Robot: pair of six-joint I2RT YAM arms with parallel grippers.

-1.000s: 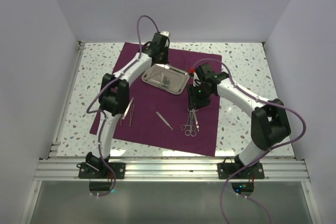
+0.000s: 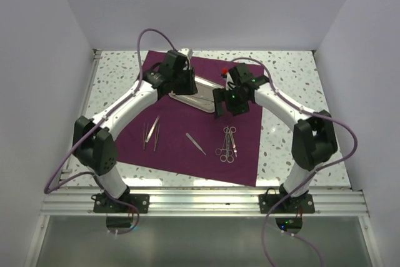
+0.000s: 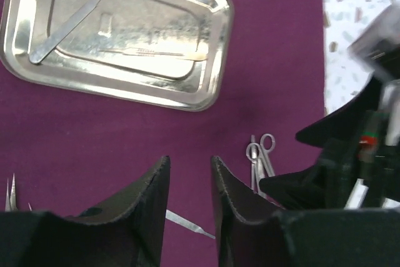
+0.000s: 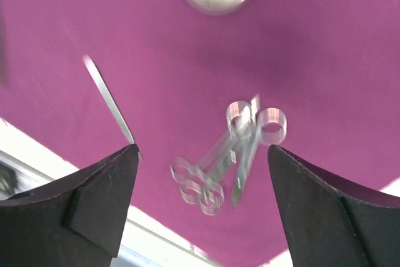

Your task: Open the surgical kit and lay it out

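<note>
The metal tray point(image 3: 125, 93) lies on the purple cloth point(image 2: 181, 161) with a flat metal handle point(image 3: 69, 26), a thin instrument with a pale tip point(image 3: 150, 52) and a small clear piece point(image 3: 105, 24) inside. My left gripper hangs over the tray's near side, part open and empty. My right gripper stands wide open beside the tray's right corner, nothing between its fingers. Nearer the front, scissor-like clamps point(image 2: 227, 148) lie close together with a slim tool point(image 2: 233, 142). A scalpel-like instrument point(image 2: 195, 144) rests mid-cloth. Further left are several thin pointed instruments point(image 2: 152, 128).
Both arms reach in over the cloth from the front corners, and the two grippers are close together at the tray. Free cloth remains between the tray and the laid-out instruments. The speckled table point(image 2: 290, 154) is bare on the right.
The left arm has swung leftward, its gripper coming back a little nearer over the tray. My right gripper has shifted left and back from above the clamps, its fingers now spread wider. The laid-out instruments stay put.
</note>
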